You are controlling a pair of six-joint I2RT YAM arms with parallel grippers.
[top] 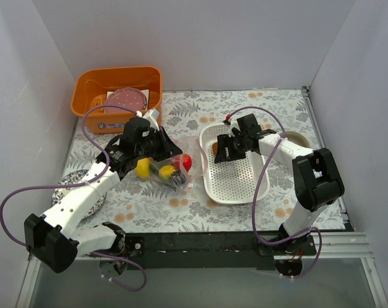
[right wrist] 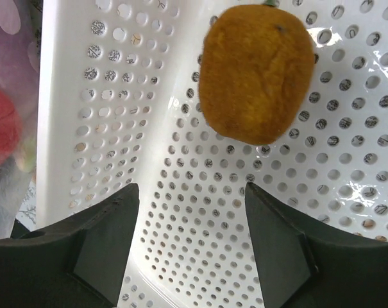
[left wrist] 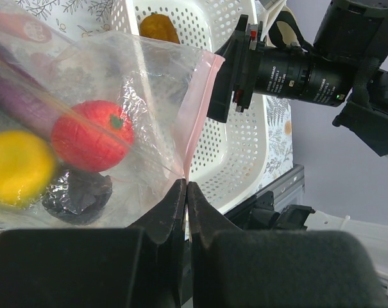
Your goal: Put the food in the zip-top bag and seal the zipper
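The clear zip top bag [left wrist: 149, 77] lies left of the basket with a red tomato-like food [left wrist: 94, 136], a yellow food [left wrist: 17, 168], a dark round one [left wrist: 77, 196] and something purple inside. My left gripper is shut at the bag's pink-edged mouth, its tips meeting at the film's edge. An orange-brown food [right wrist: 256, 74] rests in the white perforated basket [right wrist: 49, 128]. Over the basket, my right gripper has its fingers spread with nothing between them; in the right wrist view the orange-brown food appears beyond the fingertips.
An orange bin [top: 84, 96] with a pink plate [top: 127, 99] stands at the back left. At the left edge lies a patterned plate [top: 75, 186], partly behind the left arm. A tan bowl [top: 297, 138] sits right of the basket. Front-centre table is clear.
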